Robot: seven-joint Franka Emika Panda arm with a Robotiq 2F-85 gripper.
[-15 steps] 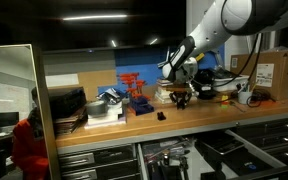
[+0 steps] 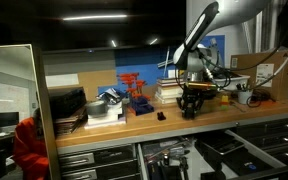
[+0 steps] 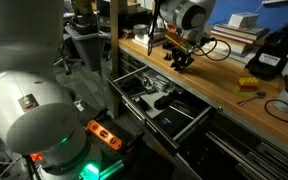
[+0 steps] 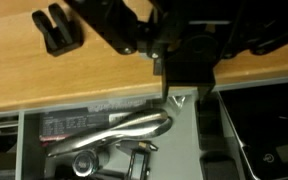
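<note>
My gripper (image 2: 191,101) hangs over the front part of the wooden bench, just behind the open drawer. In the wrist view, a dark block-like object (image 4: 189,75) sits between the fingers, and the gripper is shut on it. What it is exactly cannot be made out, because the dark gripper covers much of it. From the second exterior view, the gripper (image 3: 180,58) is close above the benchtop (image 3: 219,88). Whether the held object touches the wood is unclear.
The open drawer (image 4: 174,160) holds a silver-handled tool (image 4: 119,130) and several dark items. Another black object (image 4: 59,30) lies on the bench, left of the gripper. Books, a metal pot (image 2: 96,108) and boxes line the back. Bench space left of the gripper is mostly clear.
The arm has come forward from the back of the bench toward the drawer and slightly right, with the gripper now lower in the picture. Bench and drawer contents look the same.
</note>
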